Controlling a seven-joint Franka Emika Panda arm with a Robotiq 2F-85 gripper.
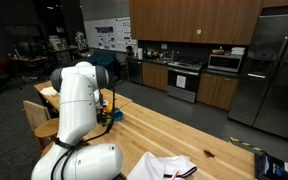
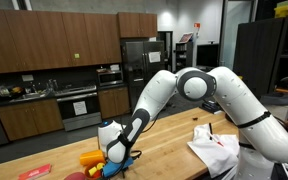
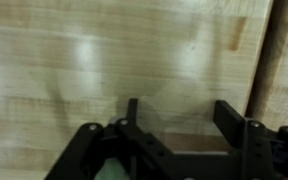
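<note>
In the wrist view my gripper has its two fingers well apart, with only bare wooden tabletop between and beyond them. A blurred pale green thing (image 3: pixel 110 171) shows under the gripper body at the bottom edge. In exterior view 2 the gripper (image 2: pixel 117 158) is low over the table's left part, close to an orange thing (image 2: pixel 91 158) and a blue thing (image 2: pixel 113 168). Exterior view 1 shows the blue thing (image 1: pixel 117 115) just right of the arm; the arm hides much of this area.
A crumpled white cloth (image 1: pixel 164 166) lies on the near part of the table, with a dark-and-red thing on it. A flat red item (image 2: pixel 32 172) lies at the left. The middle of the wooden table (image 1: pixel 159 130) is clear. A round stool (image 1: pixel 46 129) stands beside the table.
</note>
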